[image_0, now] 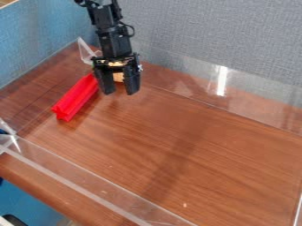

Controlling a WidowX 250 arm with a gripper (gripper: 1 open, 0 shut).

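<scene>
My black gripper [118, 82] hangs low over the back left of the wooden surface, its two fingers apart in an open stance. A long red bar [74, 97] lies just left of it, angled toward the front left. Behind the gripper, a light wooden piece shows, mostly hidden by the gripper; I cannot tell what it is.
Clear plastic walls edge the wooden surface [189, 150], with grey and blue padded walls behind. The middle and right of the surface are clear. A dark object shows at the bottom left corner, outside the wall.
</scene>
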